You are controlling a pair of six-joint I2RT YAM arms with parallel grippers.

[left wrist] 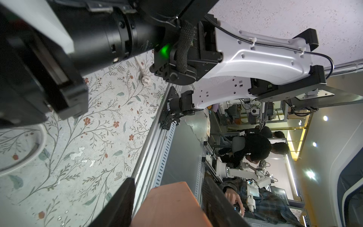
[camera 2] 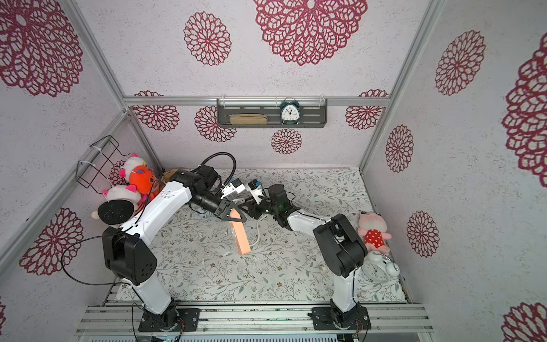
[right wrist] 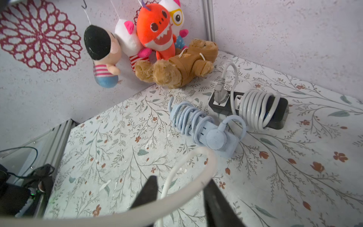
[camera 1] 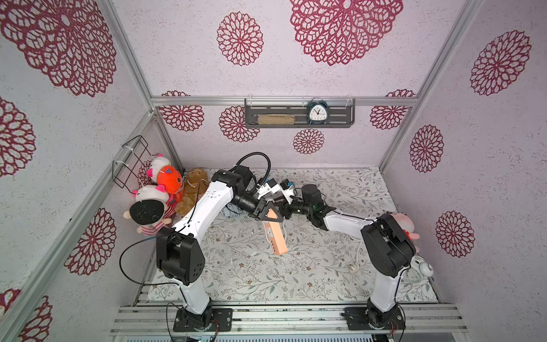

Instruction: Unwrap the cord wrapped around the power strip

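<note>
An orange power strip (camera 1: 275, 236) hangs upright, its top end held in my shut left gripper (camera 1: 269, 212); it also fills the bottom middle of the left wrist view. A pale cord (right wrist: 172, 200) loops across the bottom of the right wrist view, close above my right gripper's blurred fingertips. My right gripper (camera 2: 250, 208) is just right of the left one near the strip's top, part open by its spread fingertips; whether the cord sits between them is unclear.
A light-blue power strip (right wrist: 223, 141) and a black one (right wrist: 278, 113), both wound with cords, lie at the back left near plush toys (camera 1: 168, 182). A pink plush (camera 2: 373, 230) and white object (camera 2: 381, 262) sit at the right edge. The middle front is clear.
</note>
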